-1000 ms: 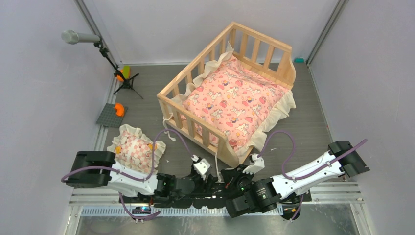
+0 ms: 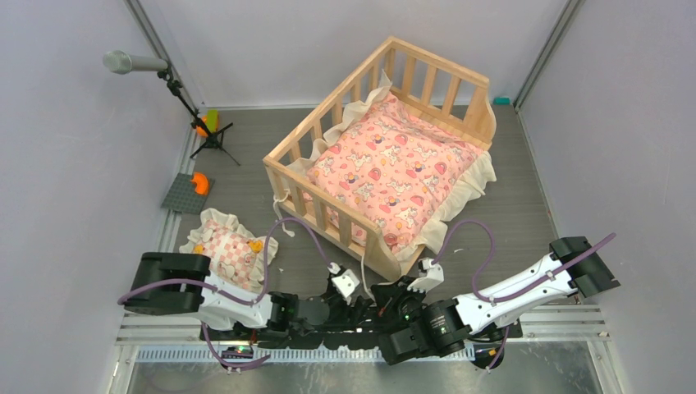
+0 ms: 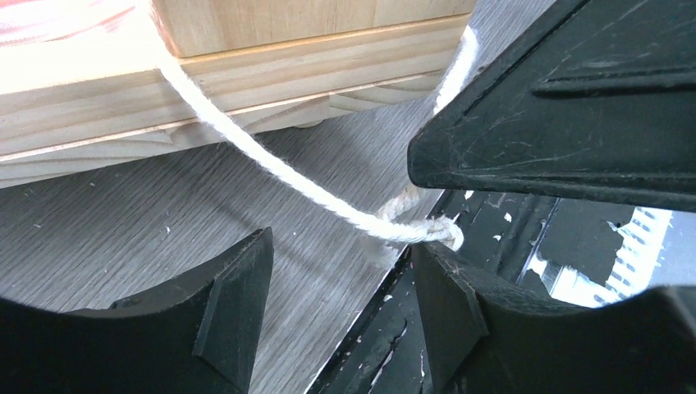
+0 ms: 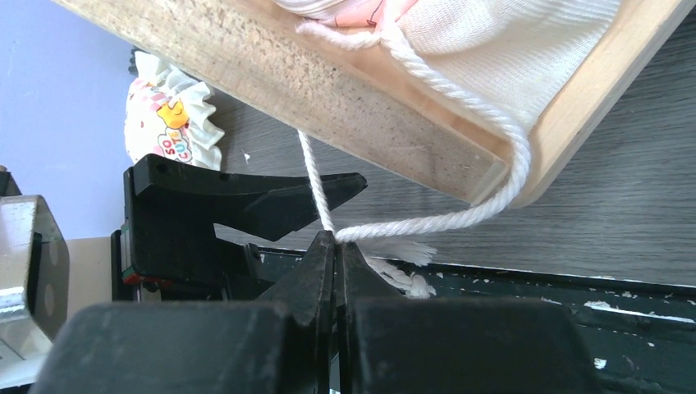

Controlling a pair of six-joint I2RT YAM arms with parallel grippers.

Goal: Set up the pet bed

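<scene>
The wooden pet bed [image 2: 369, 228] holds a pink printed cushion [image 2: 390, 172] with cream ruffles. A white cord [image 4: 435, 82] hangs from its near corner down to the front edge. My right gripper is shut on this cord, beside a knot or loop with frayed ends. My left gripper stands open around the lower part of the cord [image 3: 287, 172], close beside the right gripper, whose black finger shows at upper right in the left wrist view.
A small checked pillow [image 2: 230, 254] lies left of the bed. A grey mat with an orange piece [image 2: 199, 185] and a microphone stand [image 2: 135, 64] are at the left. Bare floor lies right of the bed.
My left gripper and arm have moved slightly rightward toward the right gripper and cord. The right arm and bed look unchanged.
</scene>
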